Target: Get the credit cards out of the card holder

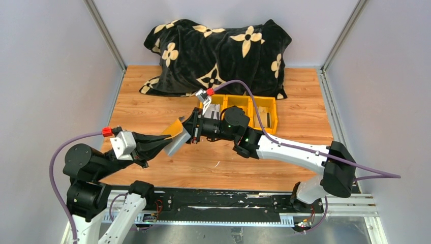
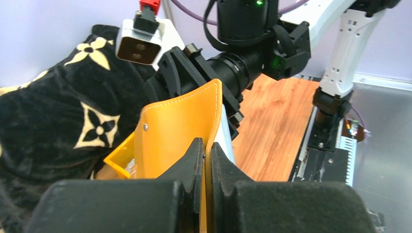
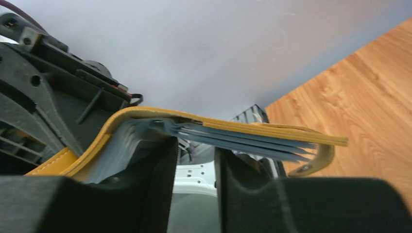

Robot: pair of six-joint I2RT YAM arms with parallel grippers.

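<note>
The yellow card holder (image 1: 175, 128) is held up above the wooden table, folded open, its pale sleeves (image 1: 177, 143) facing the front. My left gripper is shut on its edge. In the right wrist view the holder's yellow cover (image 3: 272, 130) arches over a stack of grey-blue sleeves (image 3: 243, 141). Just at those sleeves stands my right gripper, its fingertips apart, with background showing through the gap. No card can be made out between them. Whether one finger touches the sleeves cannot be told.
A yellow divided tray (image 1: 275, 113) lies behind the right arm, with some flat items in it. At the back rests a black patterned cushion (image 1: 218, 56). The table's front middle (image 1: 223, 170) is clear apart from a small white scrap.
</note>
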